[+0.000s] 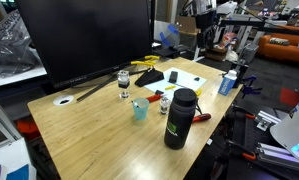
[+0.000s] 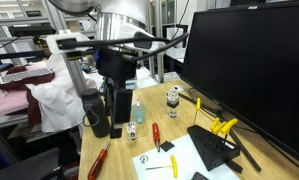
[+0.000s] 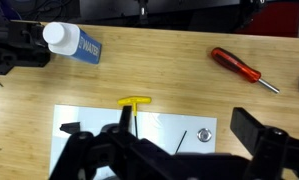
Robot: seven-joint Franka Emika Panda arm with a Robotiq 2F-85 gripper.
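Note:
In the wrist view my gripper stands open, its dark fingers wide apart with nothing between them. It hangs well above a white sheet [image 3: 169, 128]. On or beside that sheet are a yellow-handled hex key [image 3: 135, 100], a small round metal piece [image 3: 204, 134] and a dark block [image 3: 69, 128]. A red screwdriver [image 3: 237, 65] lies on the bare wood at upper right. A blue-labelled bottle with a white cap [image 3: 63, 38] shows at upper left. Exterior view 1 has the gripper at the far right end of the table, in the air.
A tall black bottle [image 1: 179, 121], a teal cup [image 1: 140, 110] and small clear jars with dark bands [image 1: 124, 83] stand on the table. Yellow-handled tools sit in a black rack [image 2: 213, 146] near the large monitor [image 2: 253, 67]. The table's near-left area [image 1: 89, 140] is clear.

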